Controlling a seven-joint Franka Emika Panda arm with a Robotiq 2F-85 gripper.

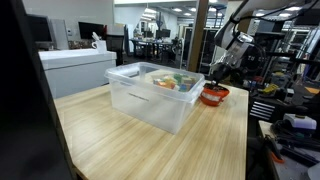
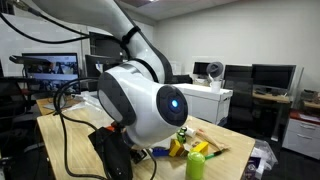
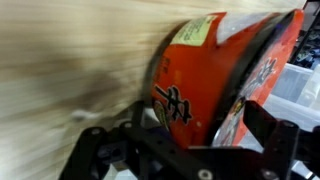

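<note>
A red-orange bowl (image 1: 213, 97) with a dark inside sits at the far end of the wooden table. In the wrist view the same bowl (image 3: 185, 95) shows black characters on its side, and its rim runs toward the upper right. My gripper stands open, with the near part of the bowl between its black fingers. Whether they touch it I cannot tell. Exterior view 1 has the gripper (image 1: 211, 82) low over the bowl. In exterior view 2 the arm hides most of the bowl.
A clear plastic box (image 1: 150, 98) holding several colourful items stands on the table (image 1: 120, 140), on the near side of the bowl. A green can (image 2: 196, 166) is visible beyond the arm in exterior view 2. The front of the table is bare.
</note>
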